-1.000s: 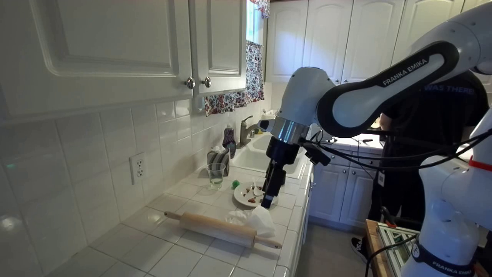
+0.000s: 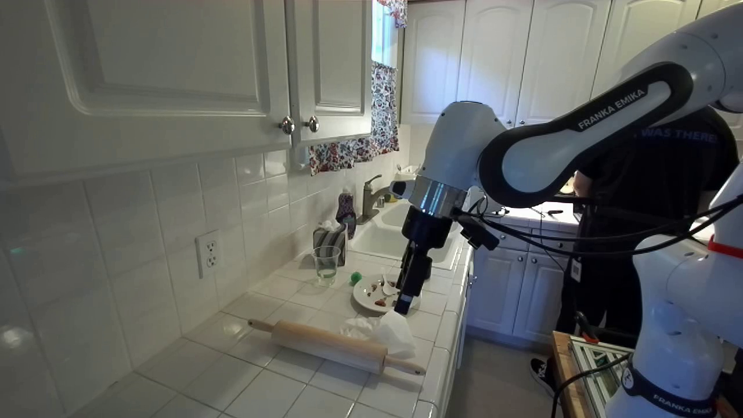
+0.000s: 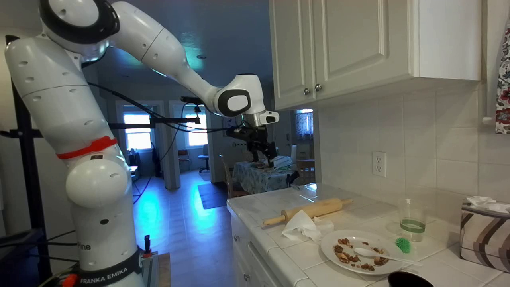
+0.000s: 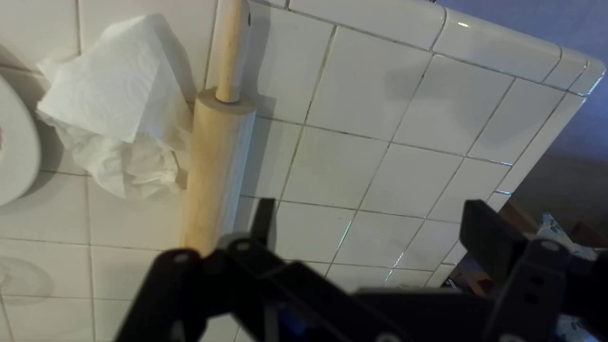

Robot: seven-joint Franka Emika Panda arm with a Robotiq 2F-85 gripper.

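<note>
My gripper is open above the tiled counter, its two dark fingers wide apart with nothing between them. In the wrist view a wooden rolling pin (image 4: 213, 165) lies on the tiles left of the fingers, its lower end hidden behind the gripper. Beside the pin is a crumpled white paper towel (image 4: 122, 108). The white plate (image 3: 330, 239) carries brown food bits and a white spoon (image 3: 382, 256). Close to the plate's rim sits a green spiky ball (image 3: 403, 244). A clear cup (image 3: 412, 222) stands upright near the wall.
A striped tissue box (image 3: 485, 234) and a dark bottle (image 2: 346, 212) stand along the wall before the sink (image 2: 390, 230). Dark cup (image 3: 408, 279) is near the plate. Bare tiles (image 2: 209, 373) lie in front of the pin. A person (image 2: 641, 209) stands behind the arm.
</note>
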